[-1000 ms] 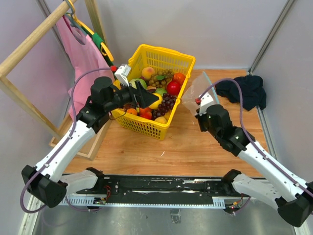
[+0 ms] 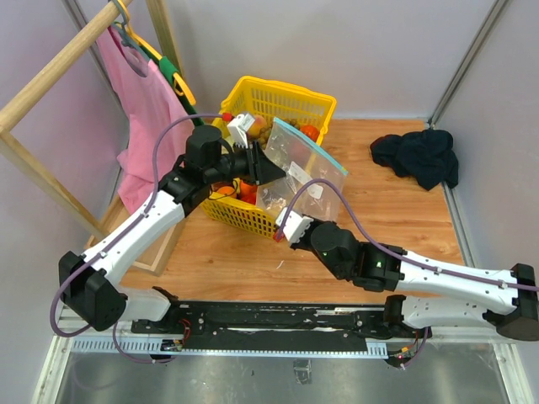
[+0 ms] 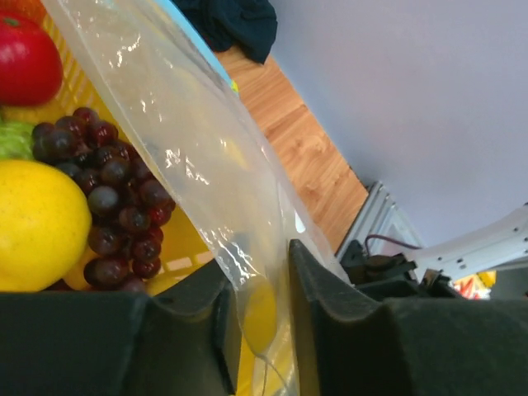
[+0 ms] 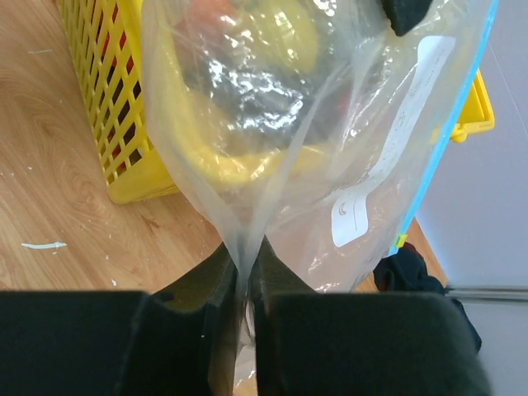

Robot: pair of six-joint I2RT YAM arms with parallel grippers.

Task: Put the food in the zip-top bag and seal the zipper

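Observation:
The clear zip top bag [image 2: 316, 160], edged in light blue, hangs over the right side of the yellow basket [image 2: 219, 217], empty as far as I can see. My left gripper straddles the bag's plastic at its left side, a gap still showing between its fingers. At the near side, my right gripper pinches gathered plastic of the bag. Food fills the basket: dark grapes [image 3: 111, 186], a yellow fruit [image 3: 37, 224] and a red tomato-like one [image 3: 25, 62] show in the left wrist view. The bag partly hides the food from above.
A dark cloth [image 2: 417, 157] lies on the wooden floor [image 2: 387, 202] at the right. Pink clothing [image 2: 147, 118] hangs from a wooden rack [image 2: 63, 63] on the left. Bare floor lies in front of and right of the basket.
My right gripper has carried the bag leftward and nearer, over the basket, which covers more food. My left gripper has come rightward to the bag's plastic.

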